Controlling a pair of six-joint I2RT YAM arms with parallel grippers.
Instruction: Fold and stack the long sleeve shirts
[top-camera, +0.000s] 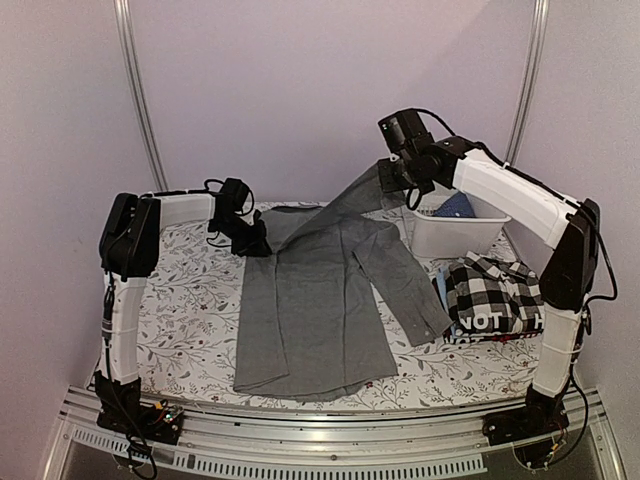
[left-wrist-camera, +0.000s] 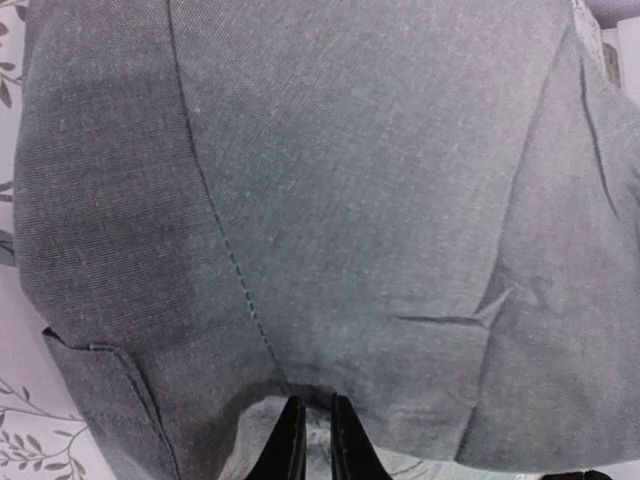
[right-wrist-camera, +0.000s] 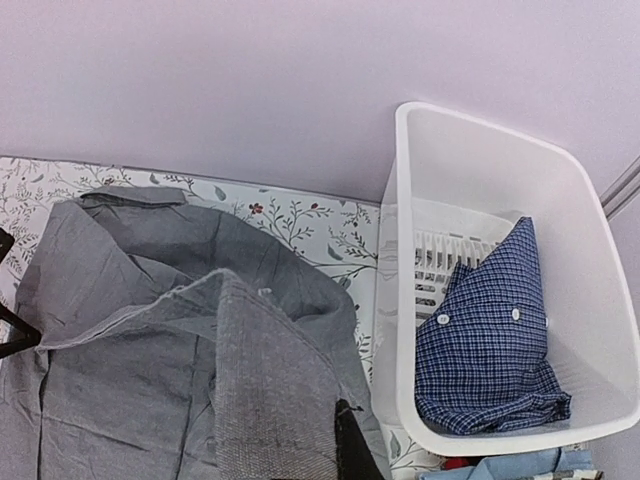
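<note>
A grey long sleeve shirt (top-camera: 315, 310) lies spread on the patterned table, its hem toward the front. At its upper left, my left gripper (top-camera: 258, 246) is shut on the grey cloth; in the left wrist view its fingertips (left-wrist-camera: 337, 410) meet at a fold. One sleeve (top-camera: 345, 205) rises taut from there to my right gripper (top-camera: 392, 182), which is shut on the sleeve's end, high above the table. The raised sleeve (right-wrist-camera: 270, 390) fills the lower middle of the right wrist view and hides most of that gripper. The other sleeve (top-camera: 403, 285) slants down to the right on the table.
A white bin (top-camera: 455, 238) stands at the back right with a blue checked shirt (right-wrist-camera: 490, 340) inside. In front of it lies a pile of folded shirts, a black-and-white checked one (top-camera: 490, 295) on top. The patterned table (top-camera: 185, 320) is free at the left.
</note>
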